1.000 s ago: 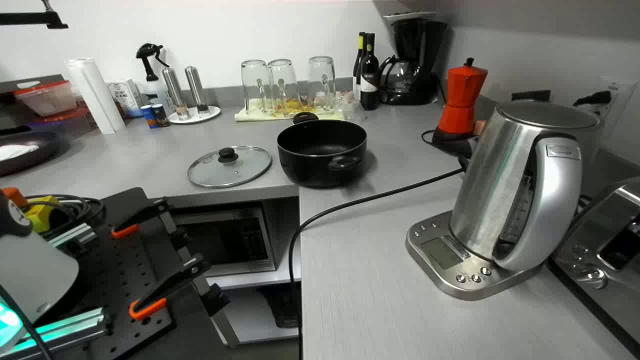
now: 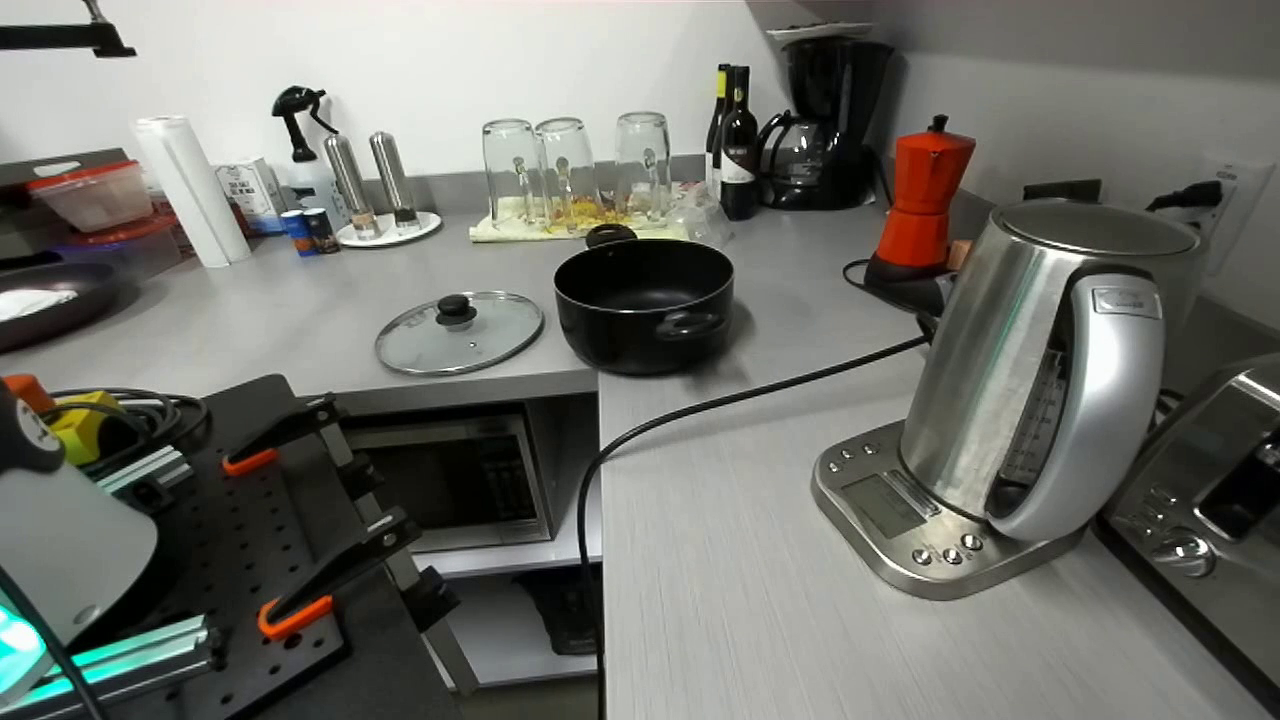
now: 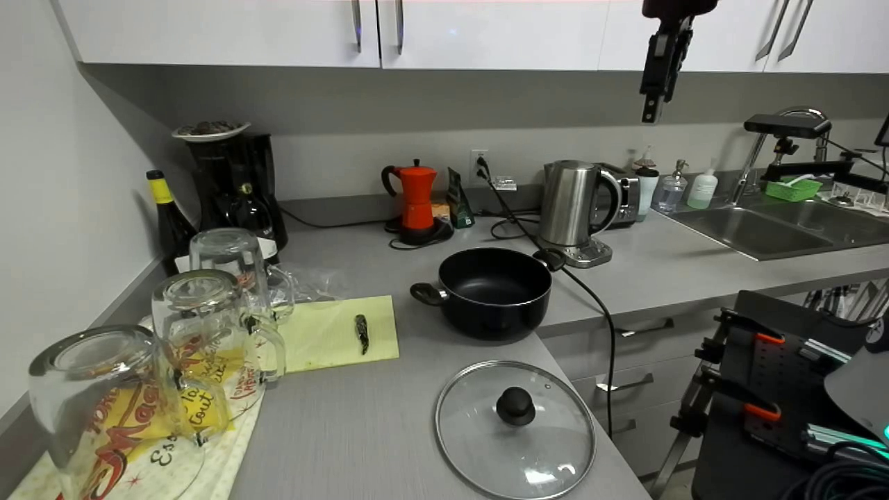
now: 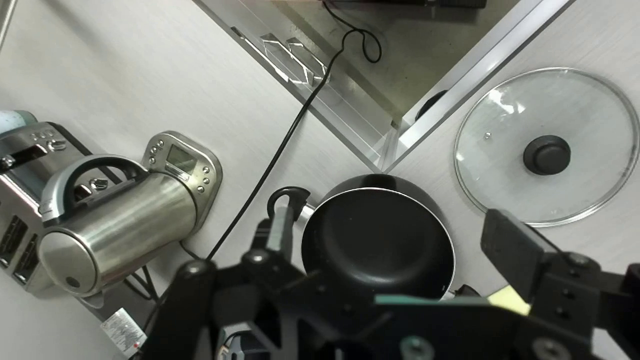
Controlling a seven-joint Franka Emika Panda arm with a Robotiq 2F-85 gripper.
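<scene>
My gripper is open, its two fingers wide apart with nothing between them. In exterior view 2 the gripper [image 3: 655, 87] hangs high in the air, level with the upper cabinets. A black two-handled pot [image 2: 644, 314] stands uncovered at the counter's corner, and its inside looks empty. Its glass lid [image 3: 514, 442] with a black knob lies flat on the counter beside it. From the wrist view, the pot [image 4: 378, 240] appears below the space between the fingers, with the lid [image 4: 547, 147] off to the right. A small dark object [image 3: 362, 333] rests on a yellow cloth [image 3: 312, 329].
A steel kettle [image 2: 1020, 360] sits on its base near the toaster [image 2: 1212, 516]. A black cable [image 2: 744, 390] crosses the counter and drops over its edge. Upturned glass mugs [image 3: 108, 400], bottles [image 2: 738, 144] and a red moka pot [image 3: 417, 196] line the back. The counter's front right is clear.
</scene>
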